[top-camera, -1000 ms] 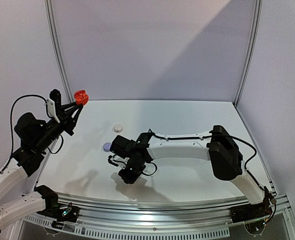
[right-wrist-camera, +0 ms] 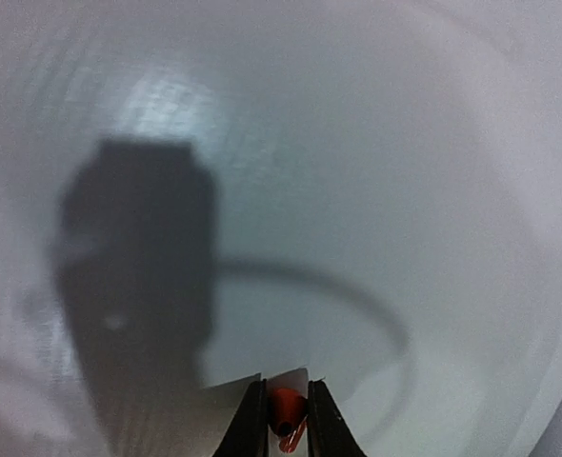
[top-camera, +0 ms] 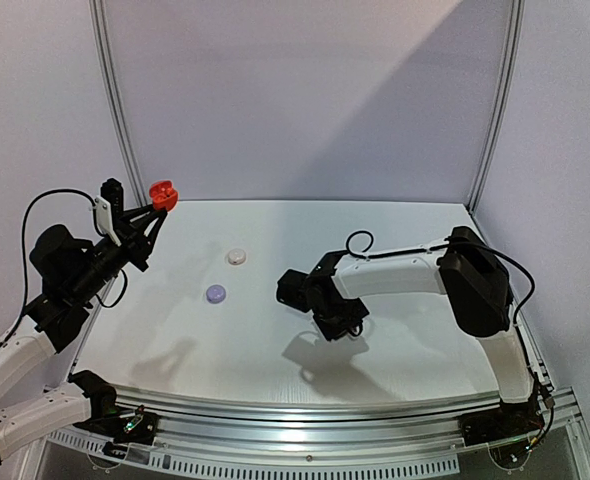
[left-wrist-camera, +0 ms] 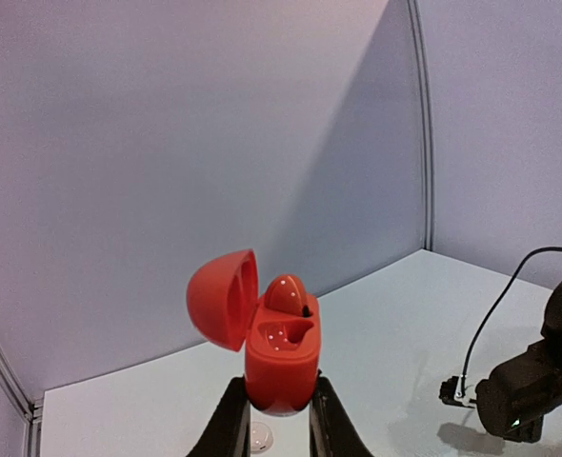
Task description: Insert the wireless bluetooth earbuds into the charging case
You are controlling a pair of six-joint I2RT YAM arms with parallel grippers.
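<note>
The red charging case (top-camera: 163,195) is held up at the far left, above the table, in my left gripper, which is shut on its lower body. Its lid (left-wrist-camera: 220,297) stands open to the left. In the left wrist view the nearer slot (left-wrist-camera: 286,333) looks empty; a rounded red piece (left-wrist-camera: 287,293) sits in the farther one. My right gripper is shut on a small red earbud (right-wrist-camera: 287,411), seen at the bottom of the right wrist view. From above, the right arm's wrist (top-camera: 320,295) hides that earbud.
A white disc (top-camera: 236,256) and a lavender disc (top-camera: 215,293) lie on the white table (top-camera: 275,225), left of the right arm. A loose cable (top-camera: 360,240) loops beside the right wrist. The table's far half is otherwise clear.
My right arm has swung to the right and slightly away from the front edge, turning at the wrist. The left arm and the case have hardly moved.
</note>
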